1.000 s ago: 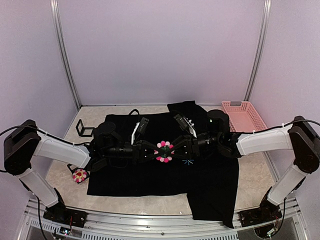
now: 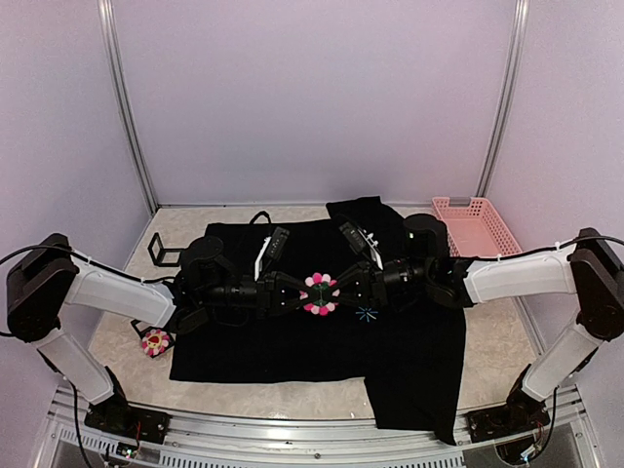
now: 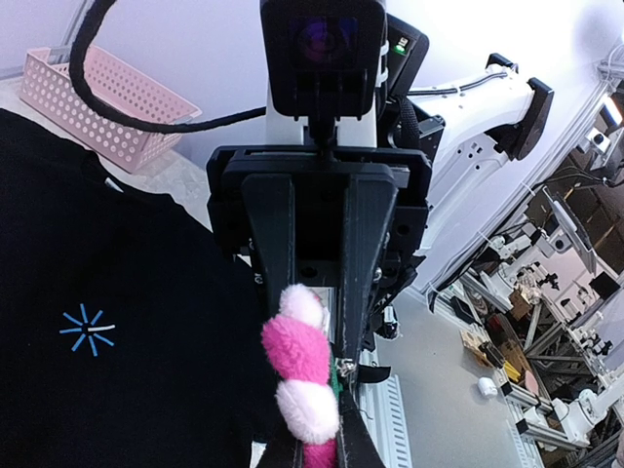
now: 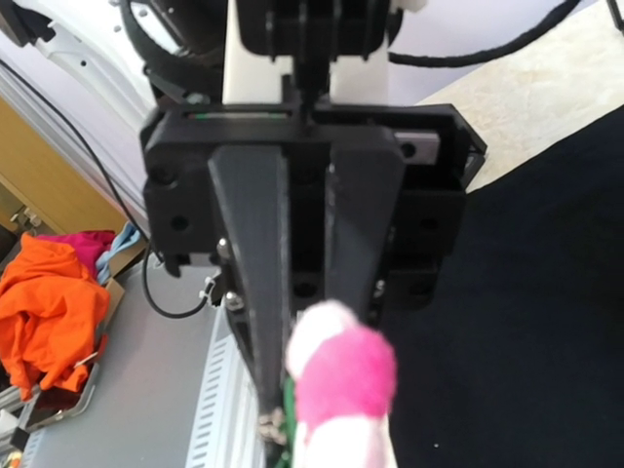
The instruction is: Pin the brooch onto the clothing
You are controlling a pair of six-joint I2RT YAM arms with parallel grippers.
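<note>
The brooch (image 2: 320, 293), a plush flower with pink and white petals and a green back facing up, hangs above the black clothing (image 2: 283, 356). My left gripper (image 2: 295, 292) is shut on its left edge. In the left wrist view the brooch (image 3: 304, 375) is edge-on, and a metal clasp (image 3: 345, 368) shows at its back. From the other side comes my right gripper (image 2: 341, 285), its fingers (image 3: 365, 244) apart with a gap between them, close to the clasp. Petals partly hide its tips. The right wrist view shows the brooch (image 4: 346, 385) blurred, with the left gripper's fingers (image 4: 255, 244) behind it.
Blue marks (image 3: 88, 330) form a star on the clothing, just right of the brooch from above. A second flower brooch (image 2: 156, 341) rests at the left by a black stand. A pink basket (image 2: 478, 229) stands at the back right. The front middle cloth is clear.
My right gripper has shifted slightly right and back, uncovering more of the blue marks. Left gripper and brooch have barely moved.
</note>
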